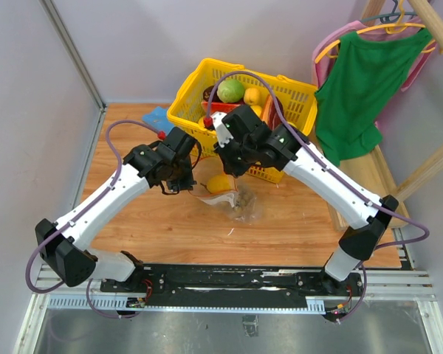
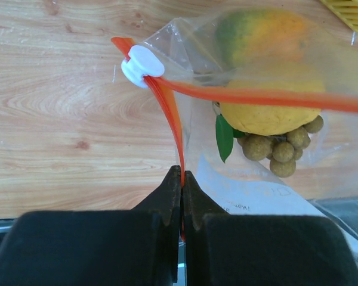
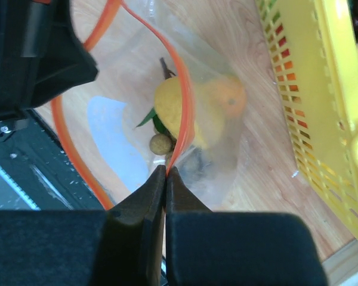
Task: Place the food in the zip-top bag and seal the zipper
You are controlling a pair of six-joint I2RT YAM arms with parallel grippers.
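Note:
A clear zip top bag with an orange-red rim hangs between my two grippers, its mouth spread. Inside it are a yellow fruit (image 2: 268, 113), a green-orange mango (image 2: 262, 37), a bunch of brown longans (image 2: 280, 152) and a green leaf (image 2: 224, 138). My left gripper is shut on the rim, which runs down between its fingertips. The white zipper slider (image 2: 142, 65) sits on the rim beyond those fingers. My right gripper is shut on the rim's other side, the orange strip (image 3: 184, 107) ending at its tips. In the top view, both arms partly cover the bag (image 1: 244, 203).
A yellow basket (image 1: 303, 96) of fruit and vegetables stands behind the arms, close beside the right gripper. Clothes, including a green top (image 1: 369, 88), hang at the right. The wooden table (image 1: 295, 236) is clear in front.

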